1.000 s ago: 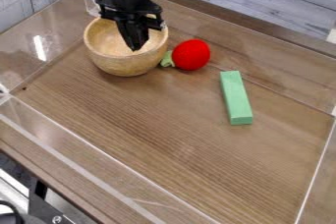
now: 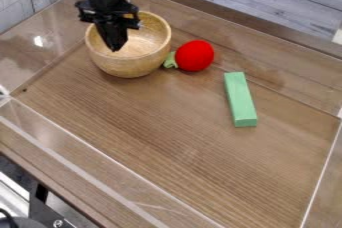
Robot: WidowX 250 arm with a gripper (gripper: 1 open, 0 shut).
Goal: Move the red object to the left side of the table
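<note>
The red round object (image 2: 195, 55) rests on the table just right of the bowl, a small green part at its left side near the bowl's rim. My dark gripper (image 2: 115, 40) is over the wooden bowl (image 2: 130, 66), its tips reaching down inside the rim at the left half. It stands left of the red object and apart from it. The blurred dark fingers do not show whether they are apart or together, nor whether they touch the bowl's wall.
A green block (image 2: 239, 99) lies to the right of the red object. The wooden table (image 2: 160, 132) is bare in front and toward the lower right. Raised edges run along the back and left sides.
My gripper has shifted left across the bowl, from its right half to its left half. The bowl, the red object and the green block stay where they were.
</note>
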